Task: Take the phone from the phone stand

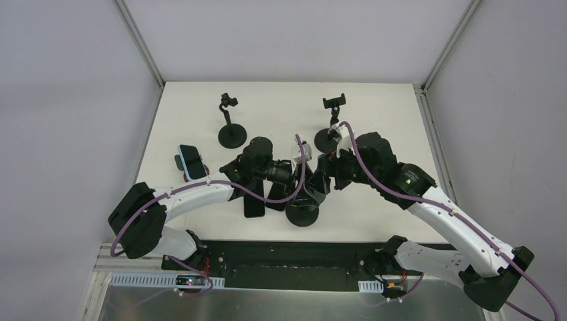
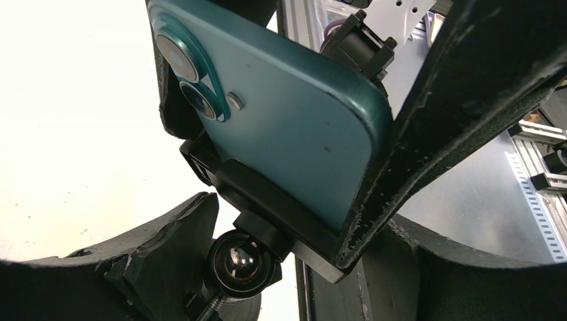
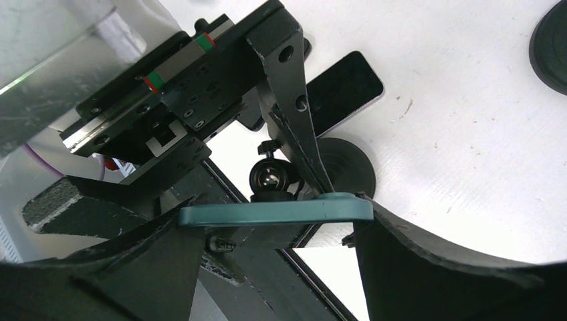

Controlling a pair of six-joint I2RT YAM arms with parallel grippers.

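Observation:
A teal phone (image 2: 287,114) sits in a black stand holder (image 2: 274,204) over a round base (image 1: 302,217) near the front edge, centre. My left gripper (image 1: 301,190) and right gripper (image 1: 324,177) crowd around it from either side. In the left wrist view the stand's ball joint (image 2: 242,267) lies between my left fingers, which are part open. In the right wrist view the phone's teal edge (image 3: 274,212) spans the space between my right fingers; whether they press on it is unclear.
Two empty stands (image 1: 232,136) (image 1: 334,101) stand at the back. A phone (image 1: 192,162) rests on a stand at the left. Dark phones (image 1: 254,207) lie flat beside the centre base. The right front of the table is clear.

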